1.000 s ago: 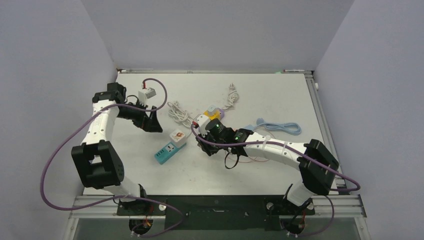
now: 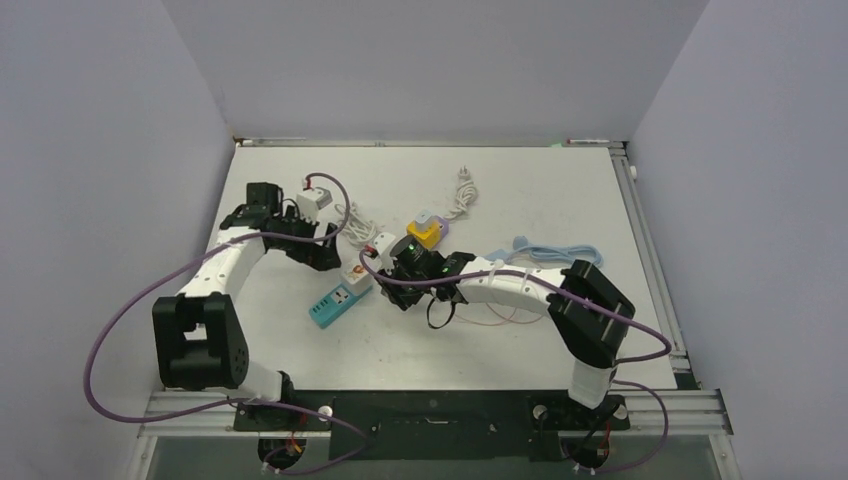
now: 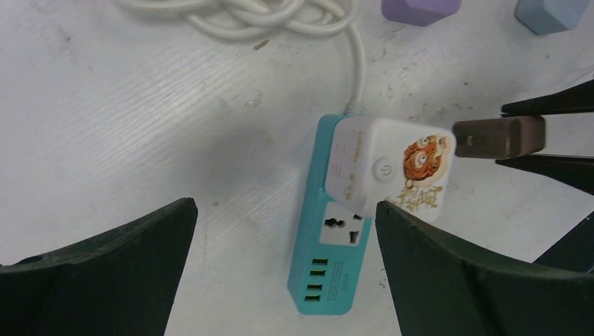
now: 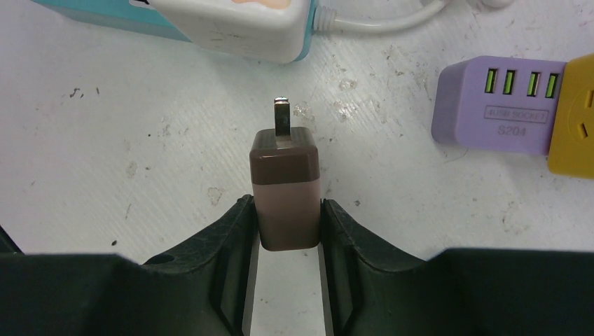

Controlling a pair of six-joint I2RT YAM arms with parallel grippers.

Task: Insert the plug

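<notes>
A teal power strip (image 2: 330, 306) (image 3: 326, 280) lies on the white table with a white adapter (image 2: 357, 275) (image 3: 396, 164) on its upper end and a socket face (image 3: 341, 224) exposed beside it. My right gripper is shut on a brown plug (image 4: 286, 161), its metal prong pointing toward the strip, a short gap from it. In the left wrist view the plug (image 3: 499, 138) is beside the adapter's right side. My left gripper is open, with nothing held; in the top view it is up and left of the strip.
A purple socket block (image 4: 494, 105) with a yellow one (image 4: 571, 119) lies right of the plug. Coiled white cables (image 2: 355, 225) and a blue cable (image 2: 560, 252) rest on the table. The left and front table areas are mostly clear.
My left arm has moved right, toward the power strip. My right gripper has moved left, closer to the strip.
</notes>
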